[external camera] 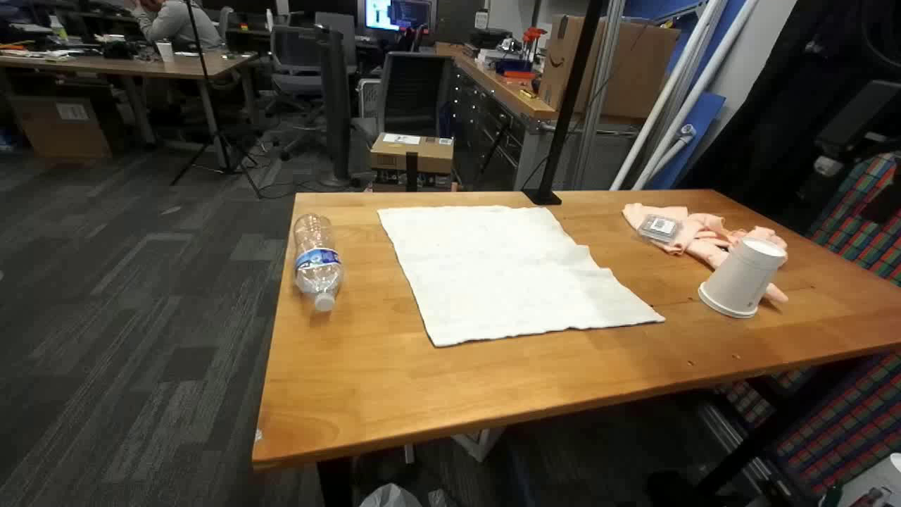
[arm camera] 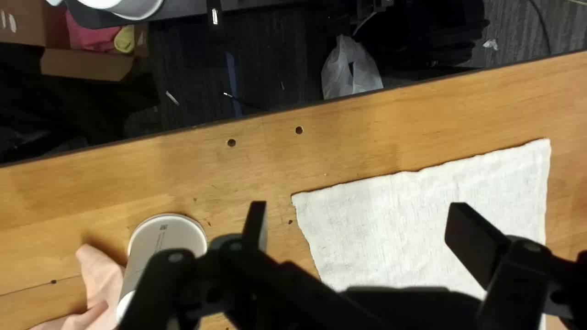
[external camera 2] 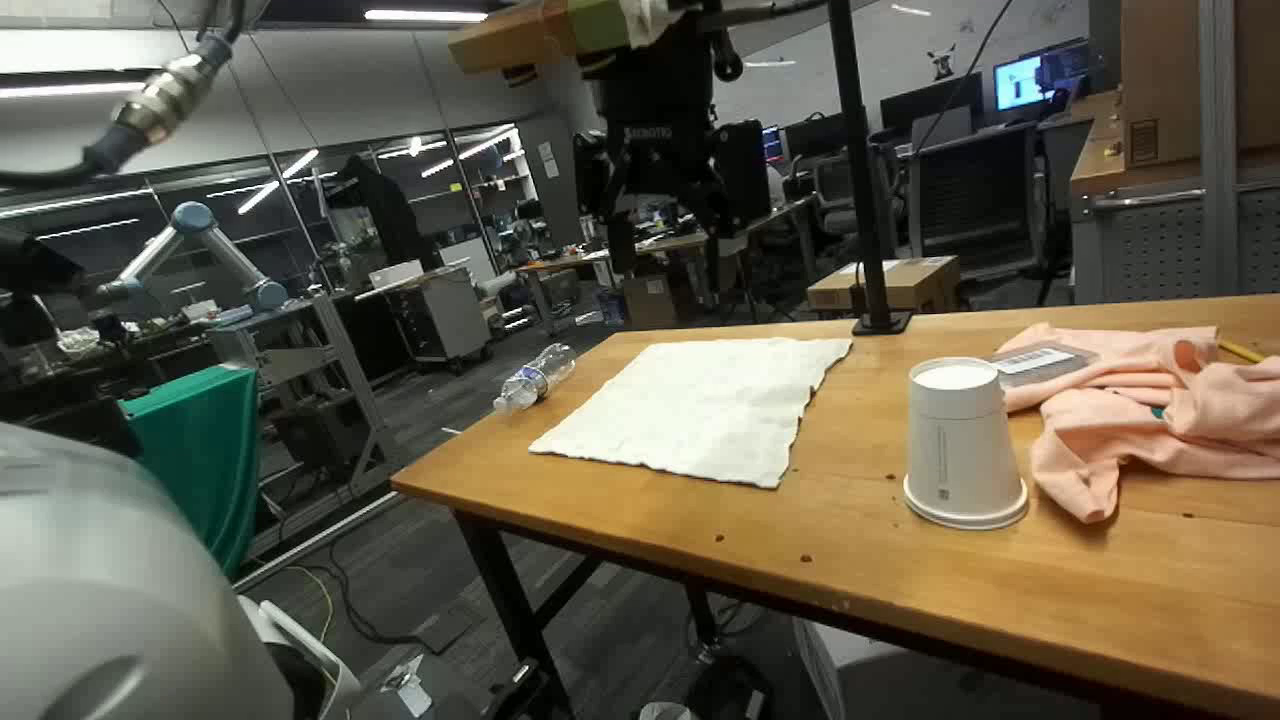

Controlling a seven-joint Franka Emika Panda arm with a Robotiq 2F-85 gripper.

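High over the wooden table, my gripper [external camera 2: 666, 270] stands open and empty, its fingers pointing down. Its two black fingers [arm camera: 256, 228] are spread wide in the wrist view, with bare wood and cloth far below. A white cloth [external camera: 507, 274] lies flat across the middle of the table. On the cloth's left in exterior view 1, a clear plastic bottle [external camera: 318, 263] with a blue label rests on its side. A white paper cup [external camera 2: 960, 444] stands upside down at the right, beside a crumpled peach cloth [external camera 2: 1116, 420]. Part of that cup is hidden by my gripper in the wrist view.
A small clear packet with a label [external camera: 659, 228] lies on the peach cloth. A black post [external camera 2: 870, 180] rises from the table's far edge. Bare wood [external camera: 397, 397] runs along the near side. A cardboard box [external camera: 411, 160] is beyond the table.
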